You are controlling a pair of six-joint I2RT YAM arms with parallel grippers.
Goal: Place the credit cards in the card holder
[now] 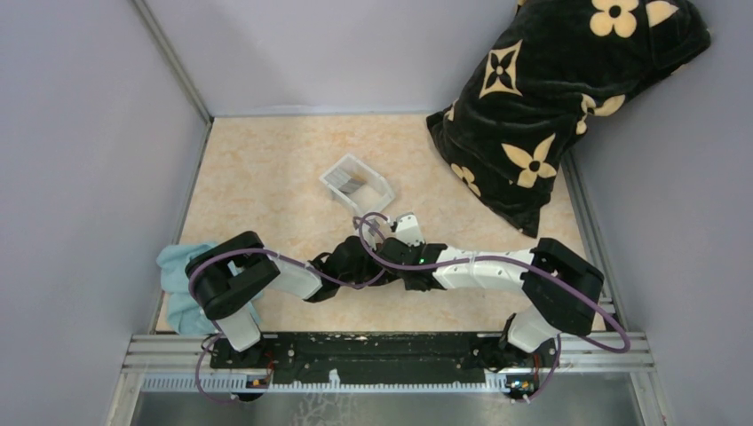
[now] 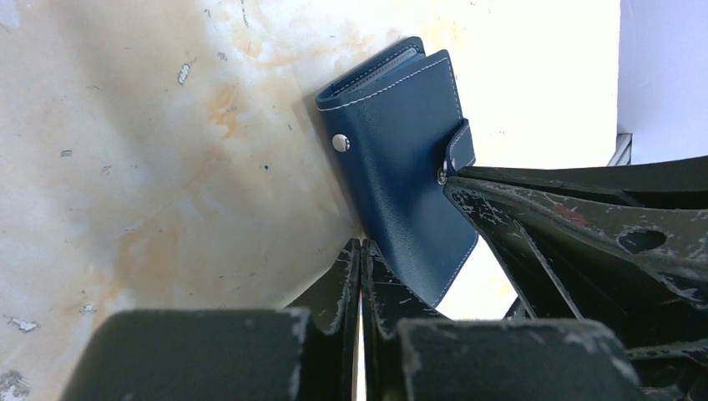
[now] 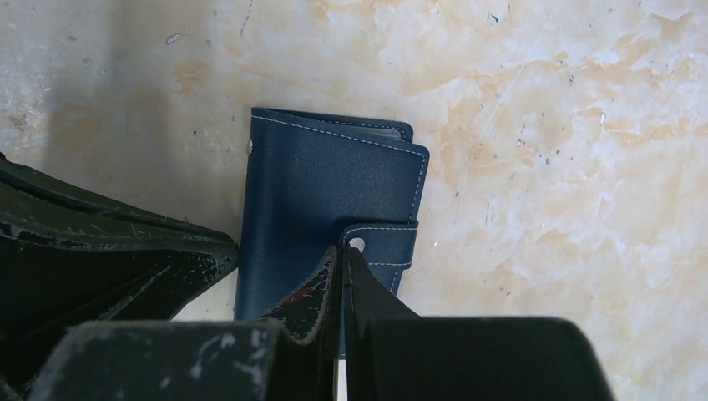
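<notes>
A dark blue leather card holder (image 3: 300, 192) lies folded on the table, its snap strap (image 3: 388, 246) over the open-edge side. My right gripper is shut with nothing between its fingers; the tips are right at the strap's silver snap, and the strap lies outside them. In the left wrist view, my left gripper is also shut and empty, its tips at the spine side of the card holder (image 2: 396, 159). From above, both grippers cover the holder. Flat cards (image 1: 344, 180) seem to lie in the white tray (image 1: 384, 190), too small to make out.
A light blue cloth (image 1: 182, 284) lies at the left table edge. The black patterned cushion (image 1: 533, 115) leans over the back right corner. Table surface (image 1: 257, 169) is clear at the back left and on the right.
</notes>
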